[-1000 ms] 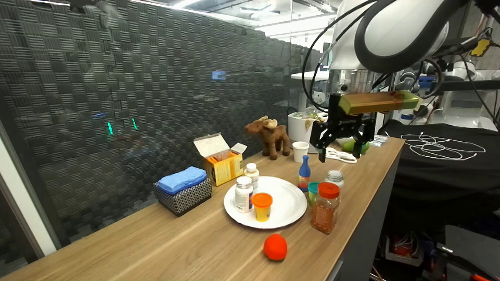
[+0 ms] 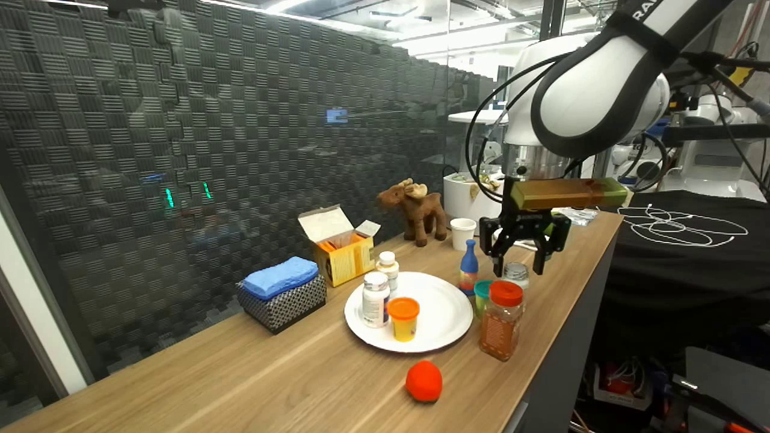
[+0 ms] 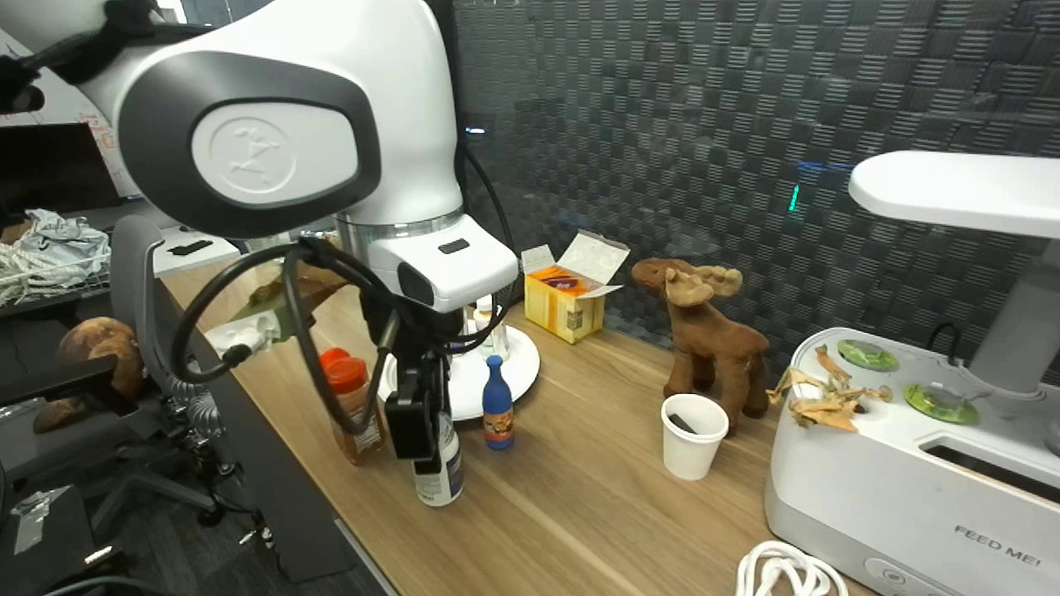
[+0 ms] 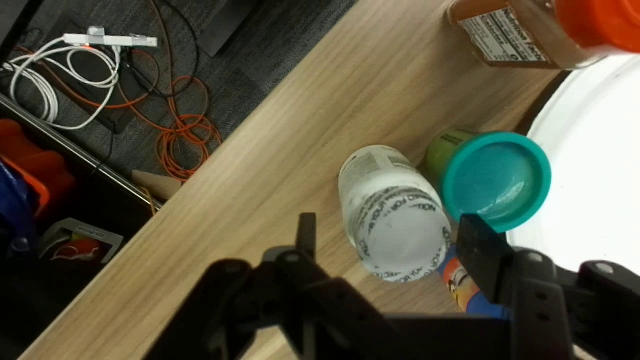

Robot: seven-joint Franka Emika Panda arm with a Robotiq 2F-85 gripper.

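In the wrist view a white bottle with a printed seal on its cap stands on the wooden counter. My gripper is open, one finger to either side of that cap, touching neither side as far as I can see. In exterior view 1 the gripper points down over the same bottle, which is partly hidden behind the red-lidded spice jar. Close by the bottle are a teal-lidded tub and a blue bottle.
A white plate carries two pill bottles and an orange-lidded tub. A red object lies in front. Farther back are a yellow box, a plush moose and a paper cup. The counter's edge runs close to the bottle.
My gripper has come down to the white bottle's cap and its fingers have drawn closer together. The objects on the counter have stayed in place.
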